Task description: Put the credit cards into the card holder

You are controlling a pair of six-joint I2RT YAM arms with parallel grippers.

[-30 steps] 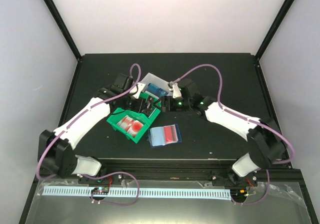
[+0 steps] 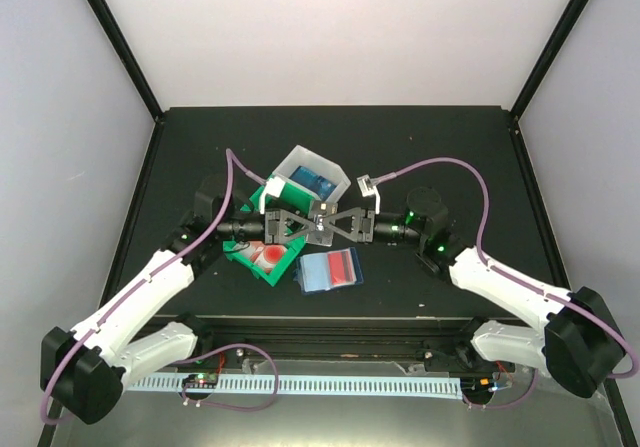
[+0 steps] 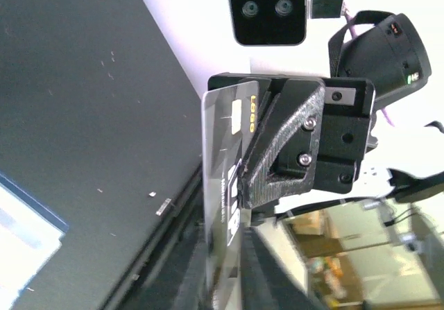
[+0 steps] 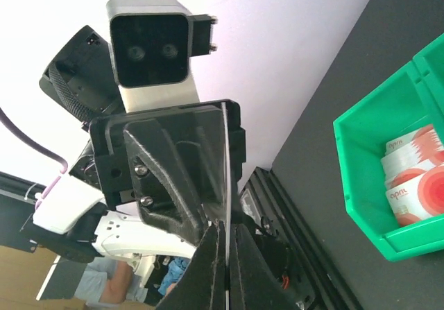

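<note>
A dark grey "Vip" card [image 2: 320, 225] is held up where the two arms meet in the top view. My right gripper has its fingers together on the card, which shows edge-on there. In the left wrist view, the face of the card [image 3: 227, 164] shows at a slant against the right arm's bracket. My left gripper [image 2: 309, 225] is close on the other side; its fingertips are blurred at the bottom of its own view, their gap unclear. Below the arms lies the opened blue card holder [image 2: 316, 273], a red card [image 2: 342, 267] in its right part.
Behind and under the left arm is a green box [image 4: 354, 164] with red-and-white cards [image 4: 416, 178] in one compartment. A white box [image 2: 335, 165] with blue cards [image 2: 312, 181] adjoins it. The black table [image 2: 440, 147] is clear to the right and around the holder.
Both arms moved up and toward the front from over the box and now meet above the holder.
</note>
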